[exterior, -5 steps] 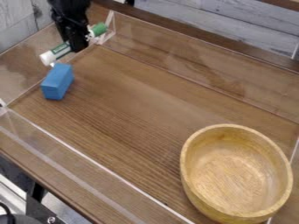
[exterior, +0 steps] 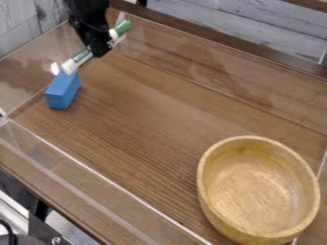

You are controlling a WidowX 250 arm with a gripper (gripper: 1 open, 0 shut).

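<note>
My black gripper (exterior: 99, 40) hangs at the top left of the camera view, shut on a long, light object with green and white parts (exterior: 76, 59), held tilted from lower left to upper right. The object's lower end hangs above a blue block (exterior: 61, 90) on the wooden table; whether it touches anything there I cannot tell.
A round, pale yellow bowl (exterior: 258, 189) sits at the front right. The middle and back right of the wooden table (exterior: 166, 115) are bare. Pale walls border the table at the left and back.
My gripper has moved a little right and toward the front with the green and white object in it, which now sits lower in the view and nearer the bare table's middle.
</note>
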